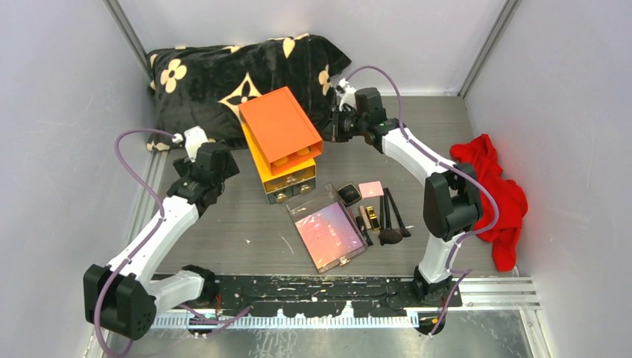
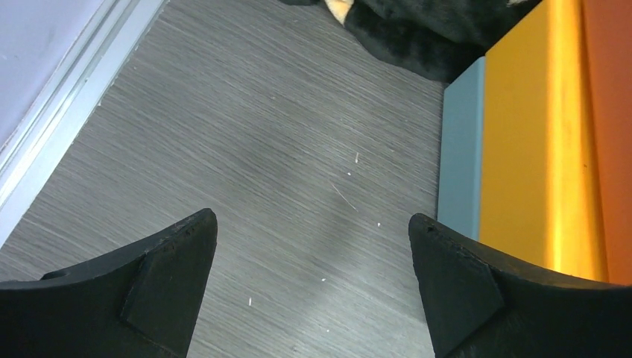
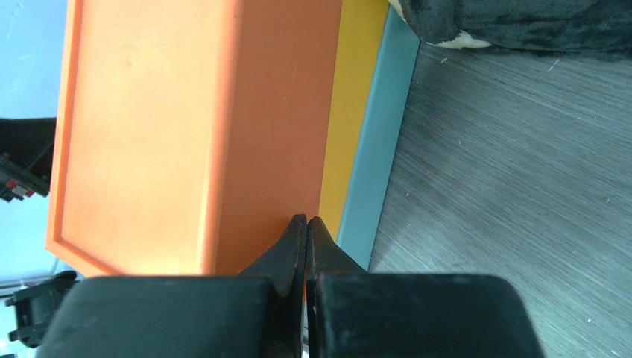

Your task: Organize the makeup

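Observation:
An orange box [image 1: 279, 123] rests askew on a yellow drawer unit [image 1: 264, 171]. A clear case with a pink palette [image 1: 328, 231] lies in front, beside a pink square [image 1: 370, 189], a compact [image 1: 349, 195] and several brushes [image 1: 390, 234]. My left gripper is open over bare floor left of the stack, the yellow side [image 2: 514, 142] beside its right finger. My right gripper is shut, tips at the orange box's right side [image 3: 276, 119]; whether they touch it is unclear.
A dark patterned cushion [image 1: 194, 89] lies behind the stack, a red cloth [image 1: 495, 201] at the right. Bare floor [image 1: 223, 231] is free at the front left; walls enclose three sides.

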